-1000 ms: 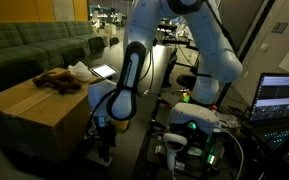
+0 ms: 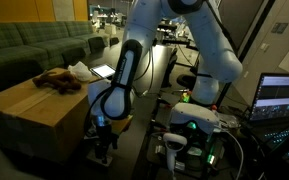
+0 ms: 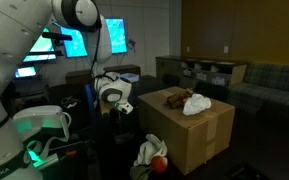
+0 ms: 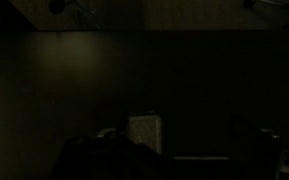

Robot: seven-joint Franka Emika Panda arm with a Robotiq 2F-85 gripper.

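My gripper point(image 2: 104, 155) hangs low beside a large cardboard box, pointing down. Exterior view 2 has the gripper point(image 3: 123, 108) to the left of that box, its tips small and dark. The wrist view is very dark; the open fingers show only as black shapes along the bottom edge. A pale, small rectangular thing point(image 4: 144, 130) lies there near the lower middle; what it is cannot be made out. Nothing shows held.
On the cardboard box point(image 3: 191, 138) lie a brown soft thing point(image 3: 181, 98) and a white crumpled bag point(image 3: 196, 106). A white cloth point(image 3: 151, 151) and a red ball point(image 3: 159, 164) sit in front of it. The base of my own arm point(image 2: 206, 75) and a laptop point(image 2: 279, 97) stand to the right.
The gripper has shifted very slightly to the left in exterior view 1. The box and the things on it stay put.
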